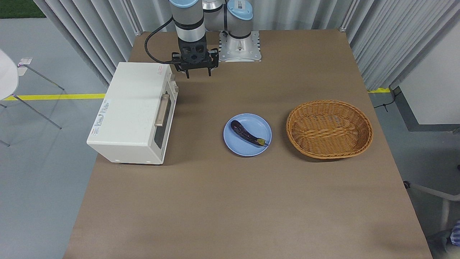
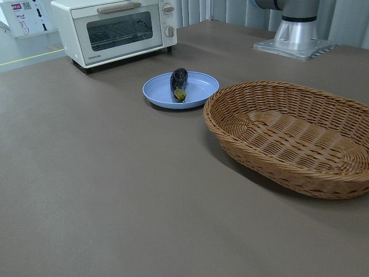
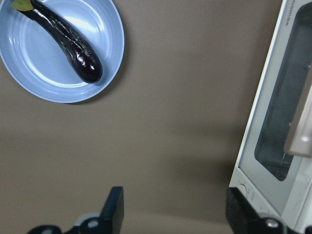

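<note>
A dark eggplant point(image 1: 245, 131) lies on a blue plate point(image 1: 233, 142) in the middle of the table; in the wrist view it shows at the upper left point(image 3: 68, 44). My gripper point(image 1: 198, 72) hangs near the back of the table, beside the toaster oven's back right corner and behind the plate. Its two black fingers stand apart at the bottom of the wrist view point(image 3: 174, 204), open with nothing between them.
A white toaster oven point(image 1: 120, 103) with its door closed stands on the left, facing the plate. An empty wicker basket point(image 1: 327, 129) sits to the right of the plate. The front of the table is clear.
</note>
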